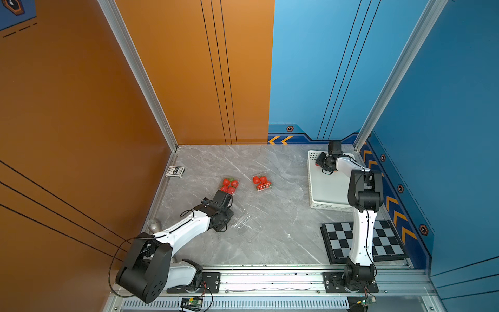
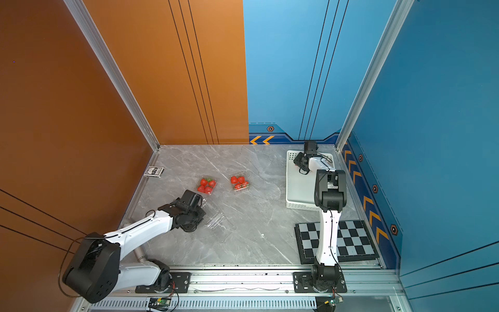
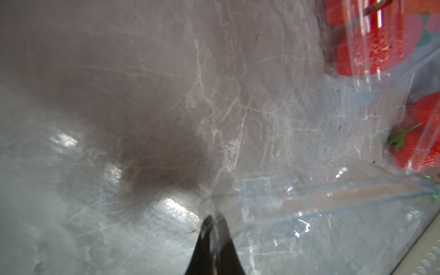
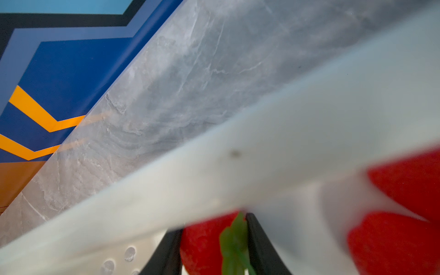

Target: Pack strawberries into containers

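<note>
A red strawberry (image 4: 206,247) with a green leaf sits between the black fingers of my right gripper, inside the white basket (image 1: 310,182). More strawberries (image 4: 396,240) lie to the right of it in the right wrist view. My left gripper is shut on one edge of an empty clear plastic container (image 3: 330,206). From above, this container shows only faintly, at the lower right of the left gripper. Two filled clear containers stand on the table: one with several strawberries (image 1: 228,185) and another with strawberries (image 1: 261,182) to its right.
A black-and-white checkered board (image 1: 340,240) lies in front of the basket. A small box (image 1: 175,171) rests by the left wall. Bare grey table (image 1: 286,223) separates the filled containers from the basket. The basket's pale rim crosses close before the right wrist camera.
</note>
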